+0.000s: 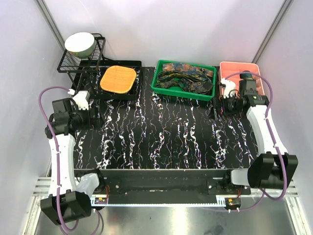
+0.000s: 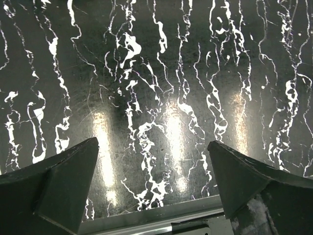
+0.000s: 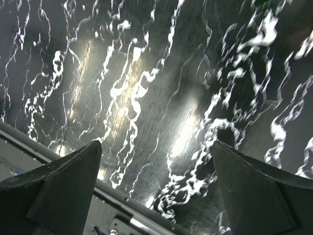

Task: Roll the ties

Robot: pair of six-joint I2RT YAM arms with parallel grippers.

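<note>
Several dark and patterned ties [image 1: 183,78] lie heaped inside a green tray [image 1: 156,83] at the back of the table, right of centre. My left gripper [image 1: 95,117] is over the left part of the table, open and empty, with bare black marbled surface below it in the left wrist view [image 2: 153,147]. On the right, my right gripper [image 1: 213,110] is just in front of the green tray's right end, also open, with only the tabletop between its fingers in the right wrist view [image 3: 157,147].
A black rack [image 1: 66,63] with a bowl [image 1: 80,43] stands back left, beside a tray holding an orange plate [image 1: 118,78]. A pink bin [image 1: 237,67] sits back right, behind the right arm. The table's [image 1: 146,137] middle and front are clear up to the front edge.
</note>
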